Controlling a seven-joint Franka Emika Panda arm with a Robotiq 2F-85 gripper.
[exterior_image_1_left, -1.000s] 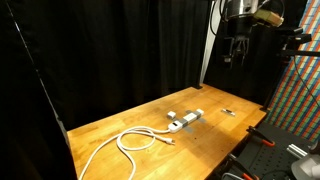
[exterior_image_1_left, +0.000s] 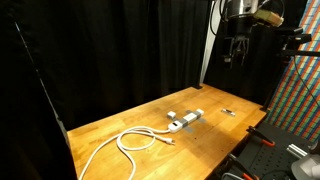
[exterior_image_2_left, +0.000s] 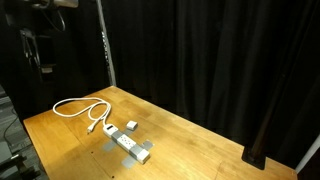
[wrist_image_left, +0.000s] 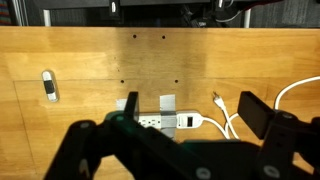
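Note:
My gripper (exterior_image_1_left: 235, 60) hangs high over the right side of the table, well clear of the surface. In the wrist view its fingers stand wide apart with nothing held between them. A white power strip (wrist_image_left: 165, 121) lies on the wood below, fixed across with grey tape (wrist_image_left: 168, 103); the gripper body covers its lower edge there. From its end runs a white cord (exterior_image_1_left: 125, 147) that loops over the table, with a plug (wrist_image_left: 217, 99) lying loose. Behind the strip sits a small white block (exterior_image_2_left: 132, 125), out of sight in the wrist view.
A small white piece with a dark middle lies apart from the strip. Black curtains (exterior_image_1_left: 110, 60) close off the back. Bare wooden tabletop (exterior_image_2_left: 195, 145) stretches to the right in exterior view 2.

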